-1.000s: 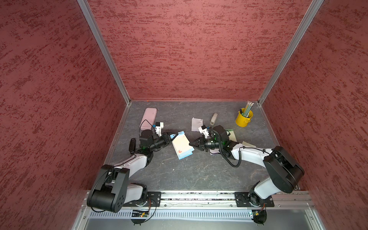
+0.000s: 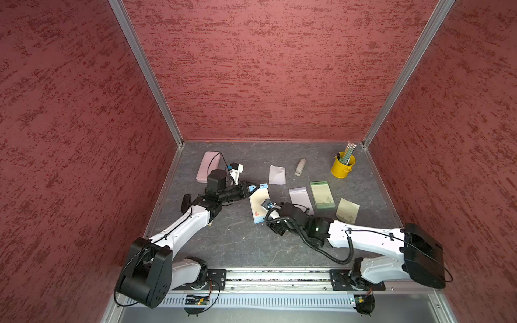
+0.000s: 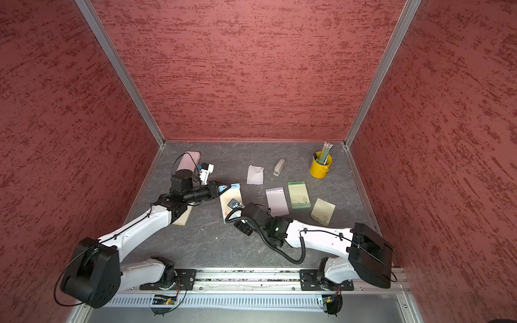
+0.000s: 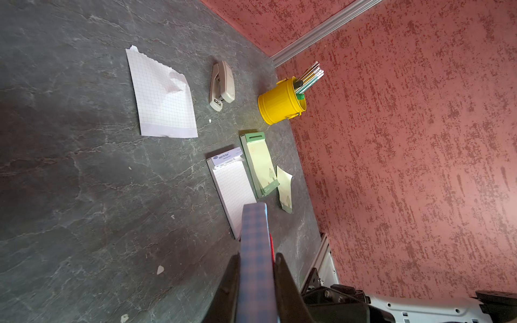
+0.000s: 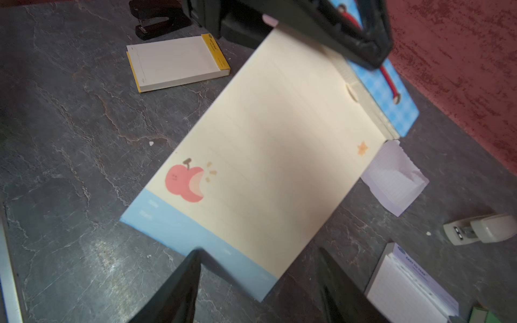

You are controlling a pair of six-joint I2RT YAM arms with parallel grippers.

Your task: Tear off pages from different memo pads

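My left gripper (image 2: 253, 188) is shut on the top bound edge of a cream memo pad (image 5: 258, 145) with an apple print and blue checked header, held above the table. My right gripper is open, its blurred fingers on either side below the pad's lower blue edge. A lavender pad (image 4: 234, 193), a green pad (image 4: 261, 164) and a white pad with yellow strip (image 5: 172, 63) lie on the table, with a torn lavender sheet (image 4: 161, 99) and a pale green sheet (image 2: 348, 211).
A beige stapler (image 4: 222, 83) and yellow pencil bucket (image 4: 277, 105) stand at the back right. A black stapler (image 5: 159, 21) and pink case (image 2: 208, 164) are on the left. The front middle of the table (image 2: 247, 247) is mostly bare.
The left gripper has moved up and right with the pad. The right arm has swung leftward and forward, turning its gripper toward the pad's lower part.
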